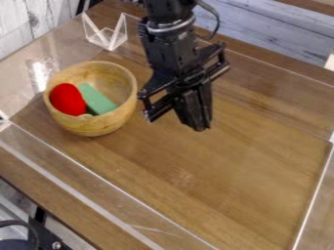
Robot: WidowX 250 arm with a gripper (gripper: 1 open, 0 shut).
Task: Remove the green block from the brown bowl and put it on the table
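The green block point(96, 99) lies inside the brown bowl point(117, 78), leaning beside a red round object point(69, 99). The bowl stands toward the left of the wooden table. To the right of the bowl hangs my black gripper point(198, 126), pointing down over the table. Its fingers look shut, with nothing seen between them. The green block is clear of the fingers, well to their left. Dark finger surfaces make the small gap between the tips hard to make out.
A clear wire-like stand point(105, 33) is behind the bowl, left of the arm. Open table stretches in front of the gripper and to its right. Pale edging point(317, 190) bounds the table's right side.
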